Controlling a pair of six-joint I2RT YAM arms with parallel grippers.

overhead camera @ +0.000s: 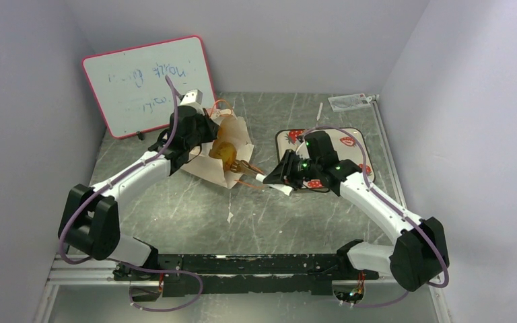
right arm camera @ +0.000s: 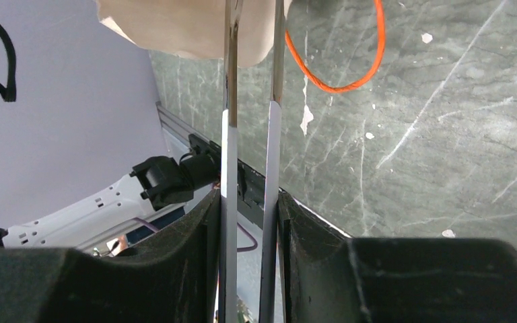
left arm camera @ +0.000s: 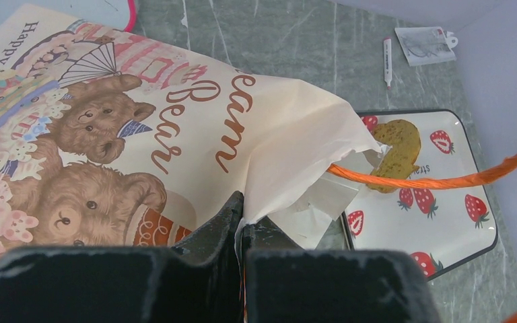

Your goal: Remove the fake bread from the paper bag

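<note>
The paper bag [overhead camera: 209,169] lies on its side, mouth toward the right. Inside its opening shows a yellow-brown fake bread [overhead camera: 223,152]. My left gripper is shut on the bag's rim, with the printed bear side [left arm camera: 101,155] spread beneath. My right gripper [overhead camera: 288,169] stands open around the white-sleeved metal tongs [right arm camera: 229,148]. The tong tips reach the bread's lower right side at the bag's mouth; whether they grip it cannot be seen. In the right wrist view the top of the frame cuts off the tips. Another brown bread piece [left arm camera: 396,153] lies on the strawberry tray.
The strawberry tray [left arm camera: 444,222] stands to the right, partly under the right arm in the top view. Orange cord handles [right arm camera: 350,87] loop from the bag. A whiteboard [overhead camera: 151,81] leans behind. The front table [overhead camera: 256,219] is clear.
</note>
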